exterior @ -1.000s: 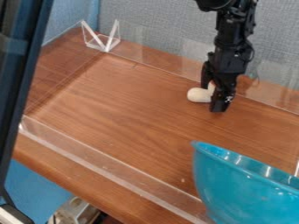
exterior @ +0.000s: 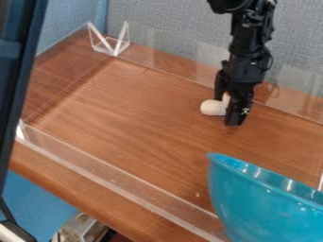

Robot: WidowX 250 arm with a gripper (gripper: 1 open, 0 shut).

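Observation:
My black gripper (exterior: pixel 235 112) reaches down to the wooden table near the back right, its fingers low over a white, rounded object (exterior: pixel 213 108) that lies on the tabletop. The object sticks out to the left of the fingers and is partly hidden behind them. The gripper looks open around or beside it, though the far finger is hard to make out.
A large turquoise bowl (exterior: pixel 263 200) fills the front right. A small clear plastic corner bracket stands at the back left. Clear panels edge the table (exterior: pixel 127 123), whose middle and left are clear. A dark part of my arm runs along the left side.
My gripper has shifted very slightly over the white object in the last second; otherwise little has visibly changed.

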